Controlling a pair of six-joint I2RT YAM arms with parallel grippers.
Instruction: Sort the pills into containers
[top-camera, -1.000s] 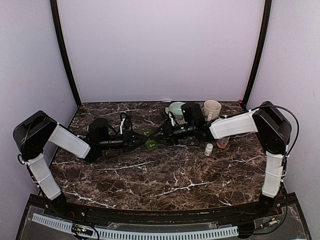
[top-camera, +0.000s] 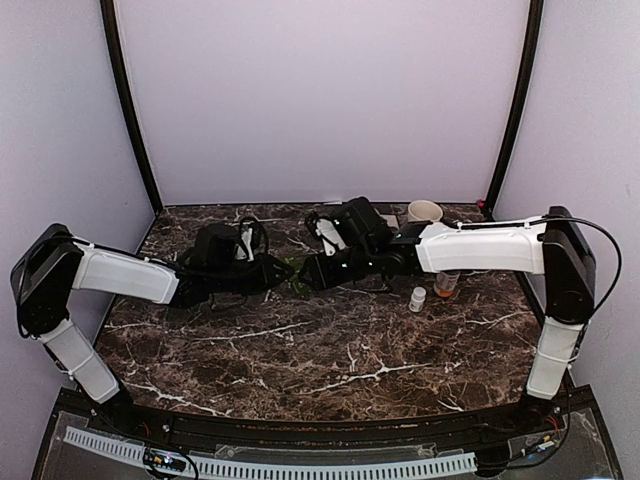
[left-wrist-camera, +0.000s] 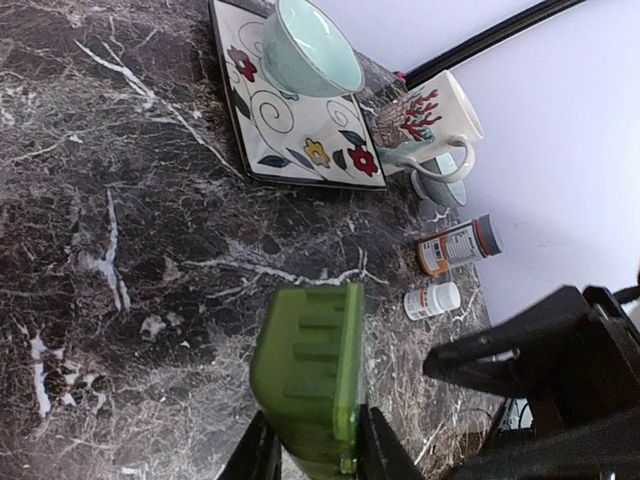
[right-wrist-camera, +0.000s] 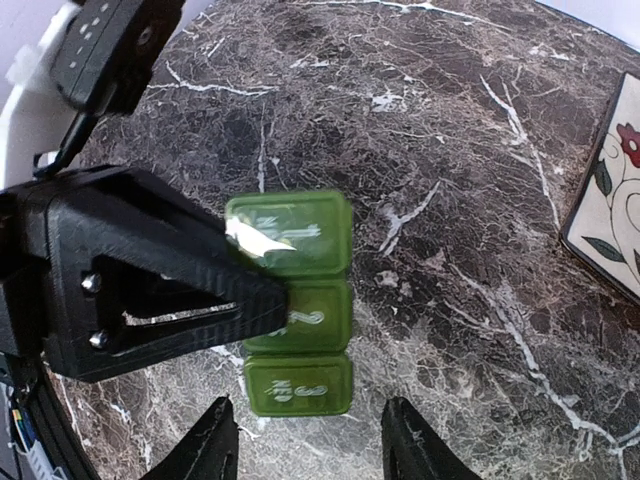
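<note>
A green pill organizer (left-wrist-camera: 310, 375) with several lidded compartments is held above the table, with my left gripper closed around its lower end. In the right wrist view, a black left finger (right-wrist-camera: 265, 305) crosses the organizer's lids (right-wrist-camera: 298, 388), which appear closed. My right gripper stands open facing the organizer's near end, with nothing seen gripped between its fingers. From the top, both grippers meet near the table's middle and largely cover the organizer (top-camera: 298, 278). No loose pills are visible.
A white pill bottle (top-camera: 417, 299) and an orange bottle (top-camera: 446, 285) stand right of centre. Behind are a mug (left-wrist-camera: 430, 115), a pale green bowl (left-wrist-camera: 312, 50) and a flowered tray (left-wrist-camera: 280, 145), mostly hidden from above by my right arm. The front table is clear.
Both arms look higher, and the right one now covers the bowl from above.
</note>
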